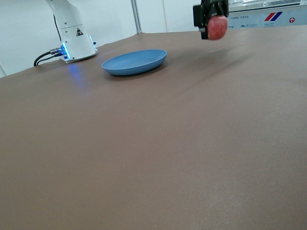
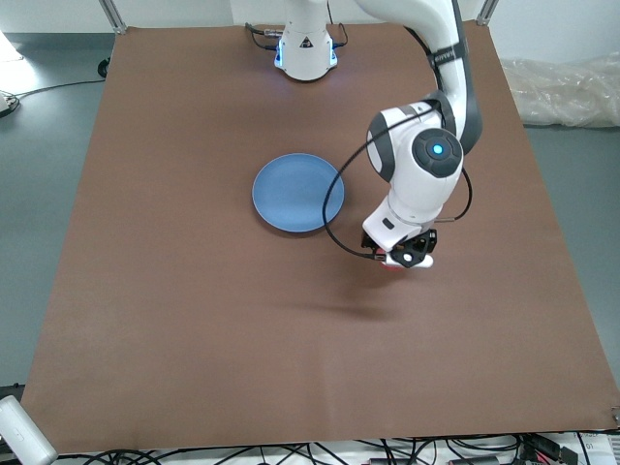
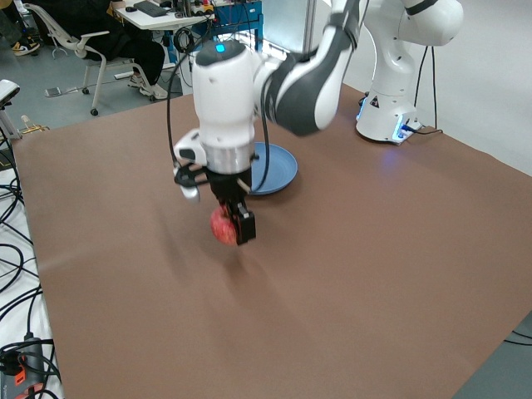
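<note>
A red apple [image 1: 217,28] [image 3: 223,226] is held in the air by my black gripper [image 1: 209,25] [image 3: 234,223], which is shut on it. In the left camera view the gripper [image 2: 399,254] mostly hides the apple, below and right of a blue plate [image 2: 297,192]. The plate [image 1: 134,61] lies flat and empty on the brown table; in the right camera view it [image 3: 279,168] is partly behind my arm.
The brown table [image 2: 291,339] is otherwise clear. My arm's base [image 2: 304,53] stands at the back edge. Cables run along the front edge, with a white cylinder [image 2: 27,431] at the lower left corner.
</note>
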